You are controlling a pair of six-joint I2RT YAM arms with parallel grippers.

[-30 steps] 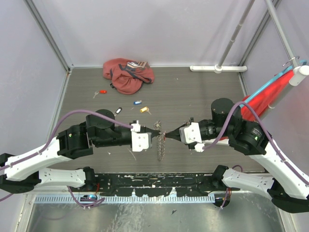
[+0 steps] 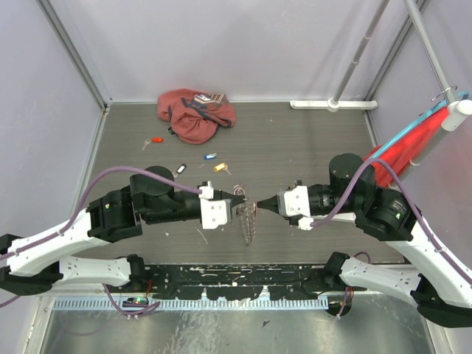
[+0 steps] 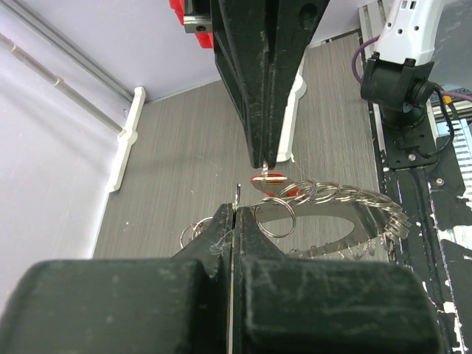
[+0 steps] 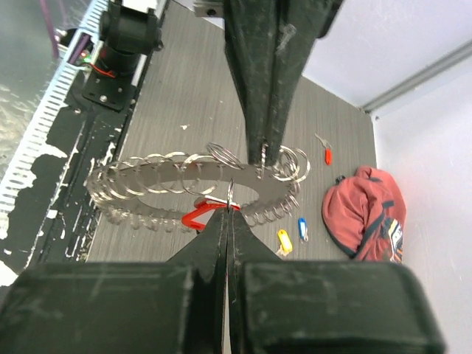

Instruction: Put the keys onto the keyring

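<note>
The keyring (image 3: 383, 210), a long loop of silver wire coils, hangs from my left gripper (image 2: 242, 200), whose fingertips are shut on a thin wire part of it. It droops toward the front in the top view. Facing it from the right, my right gripper (image 2: 259, 205) is shut on a thin silver piece of a red-tagged key. That red tag (image 4: 198, 215) shows beside the right fingertips, in front of the coils. In the left wrist view the key's silver part (image 3: 268, 179) sits close to the coils; whether they touch, I cannot tell.
Loose on the floor lie a red-tagged key (image 2: 156, 140), a black tag (image 2: 181, 169), a blue tag (image 2: 210, 156) and a yellow tag (image 2: 220, 167). A red cloth bag (image 2: 195, 116) is at the back. White pipes (image 2: 332, 105) stand at the back right.
My right gripper has shifted slightly to the right, away from the left one, and its wrist has changed tilt. The left arm looks nearly still, and the hanging coils have swayed a little.
</note>
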